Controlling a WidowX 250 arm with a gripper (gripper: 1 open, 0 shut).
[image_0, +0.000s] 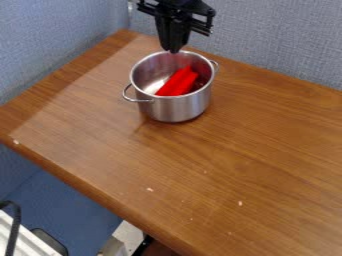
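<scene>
A steel pot with side handles stands on the wooden table, a red object lying inside it. My black gripper hangs above the pot's back rim, clear of the red object. Its fingers point down; whether they are open or shut is hard to make out.
The wooden table is clear to the right and front of the pot. Padded grey walls border it at the left and back. A white object with a black cable lies low at the bottom left.
</scene>
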